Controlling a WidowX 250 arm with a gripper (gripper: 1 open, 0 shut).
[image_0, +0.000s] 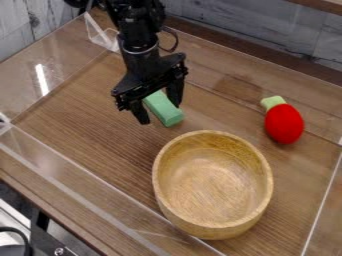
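My gripper is open, its two black fingers spread around a small green block on the wooden table. The block lies at a slant, and I cannot tell whether the fingers touch it. A round wooden bowl sits in front, to the lower right of the block. A red rounded object with a pale green top lies at the right.
The table's left part is mostly clear. A grey wall stands behind at the upper left, a wooden ledge runs along the upper right, and clear plastic pieces lie at the left edge.
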